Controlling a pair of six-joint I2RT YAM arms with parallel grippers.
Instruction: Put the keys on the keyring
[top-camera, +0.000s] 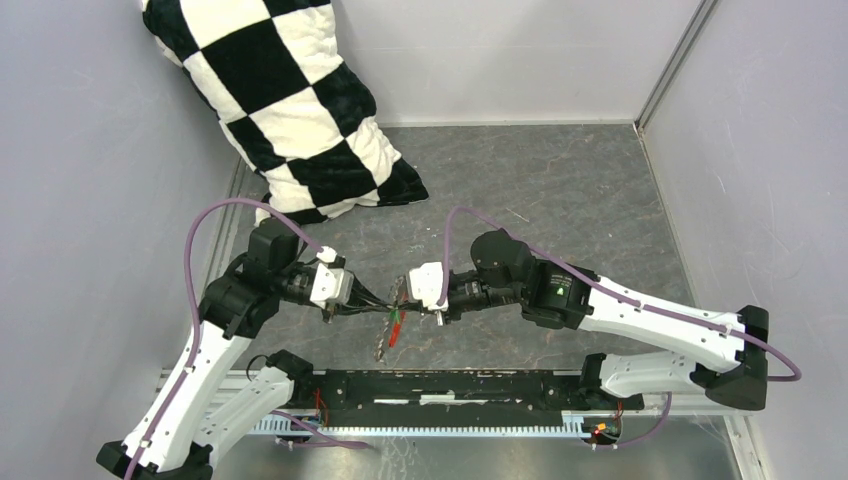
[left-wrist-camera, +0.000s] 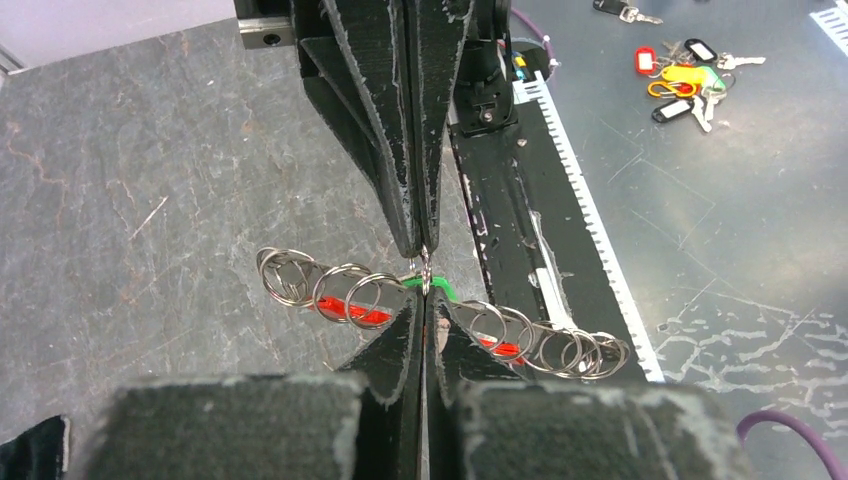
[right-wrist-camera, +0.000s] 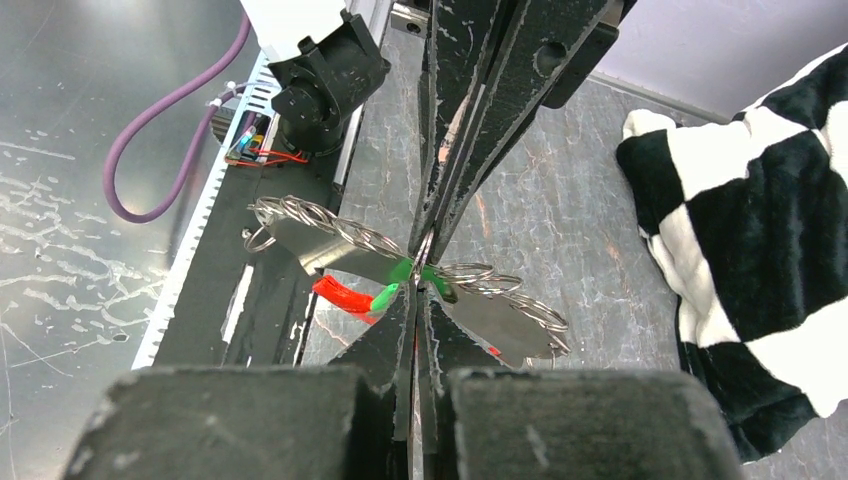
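Note:
A metal holder (right-wrist-camera: 505, 330) with several small split rings (left-wrist-camera: 350, 297), red tags (right-wrist-camera: 343, 295) and a green piece (left-wrist-camera: 440, 288) hangs in the air between my two grippers. My left gripper and right gripper face each other, both shut, their fingertips almost meeting. A thin metal ring (right-wrist-camera: 423, 250) spans the small gap, an edge in each gripper's tips. How the green piece joins this ring is hard to make out. Loose keys (left-wrist-camera: 701, 112) with red, yellow, black and green tags lie on the metal table, away from the grippers.
A black-and-white checkered cushion (top-camera: 290, 100) leans at the back left. Grey floor (top-camera: 540, 190) lies clear behind the arms. A black rail (top-camera: 440, 385) and a white toothed strip (top-camera: 470, 425) run along the front.

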